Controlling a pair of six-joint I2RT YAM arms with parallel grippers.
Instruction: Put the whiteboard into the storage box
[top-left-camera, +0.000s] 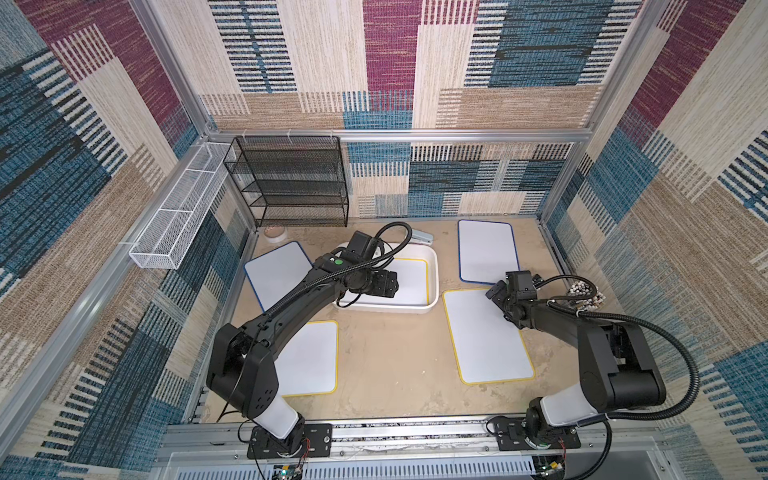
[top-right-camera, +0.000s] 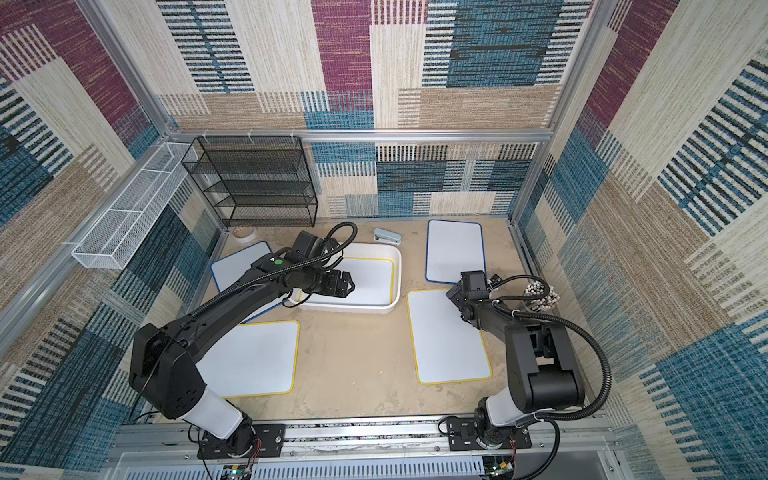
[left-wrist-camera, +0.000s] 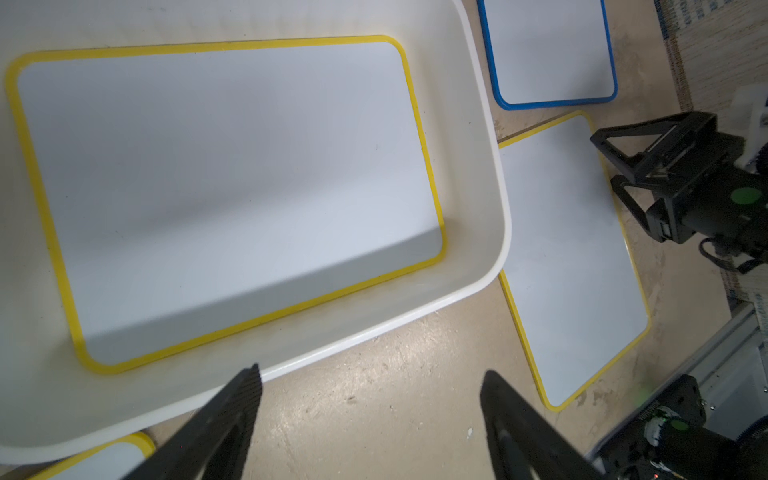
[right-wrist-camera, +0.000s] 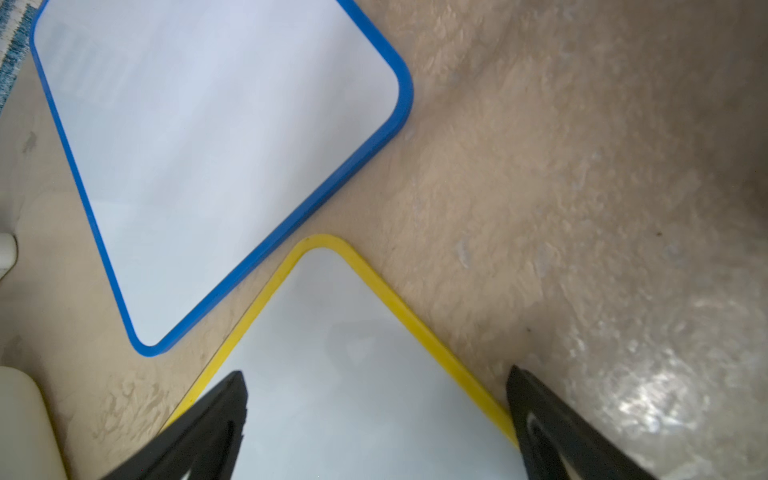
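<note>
The white storage box (top-left-camera: 433, 300) stands mid-table, and a yellow-edged whiteboard (left-wrist-camera: 240, 176) lies flat inside it. My left gripper hangs over the box's front side, its fingers apart with only bare table seen between them. At the right, another yellow-edged whiteboard (top-left-camera: 484, 348) lies on the table. My right gripper is low over this board's far right part, fingers spread. One fingertip (right-wrist-camera: 524, 392) is at the yellow edge; whether it touches cannot be told. Another yellow-edged board (top-right-camera: 256, 360) lies front left, partly behind the left arm in the top left view.
Blue-edged boards lie at the back right (top-left-camera: 488, 252) and left of the box (top-left-camera: 276, 268). A stapler-like object (top-right-camera: 387, 237) is behind the box. A black wire rack (top-left-camera: 292, 180) stands back left. Bare table lies between the box and the front edge.
</note>
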